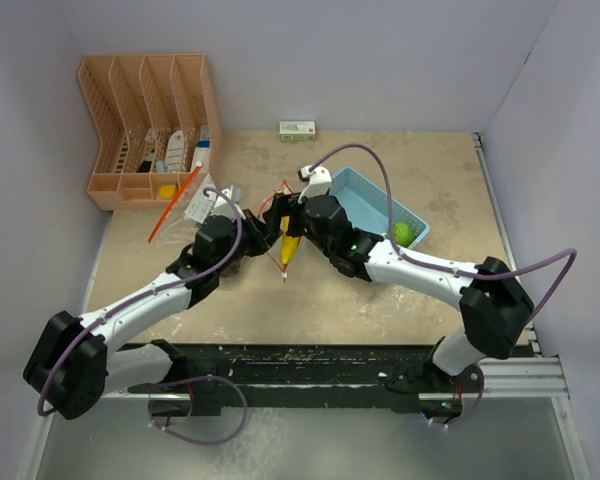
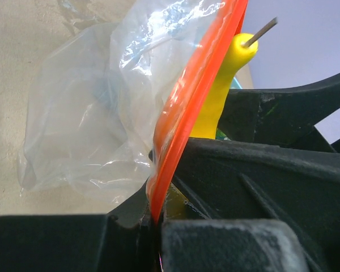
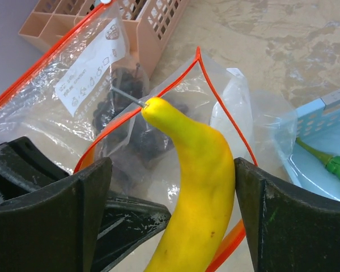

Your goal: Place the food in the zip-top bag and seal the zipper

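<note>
A yellow banana (image 3: pixel 207 164) with a thin dark stem stands in the mouth of a clear zip top bag (image 2: pixel 79 119), between its orange rims. My left gripper is shut on one orange rim (image 2: pixel 195 85). My right gripper is open around the banana: its right-hand finger (image 3: pixel 266 198) touches or nearly touches the fruit, while a gap separates the other finger from it. The banana's lower end is cut off in the right wrist view; part of it (image 1: pixel 291 249) shows below the right gripper in the top view.
A blue bin (image 1: pixel 355 195) holds a round green item (image 1: pixel 404 234) and a green pepper (image 3: pixel 335 164). Another orange-edged bag (image 1: pixel 180 205), with dark contents, lies left, before a peach slotted rack (image 1: pixel 140 195). A small box (image 1: pixel 297 130) stands at the back. The front table is clear.
</note>
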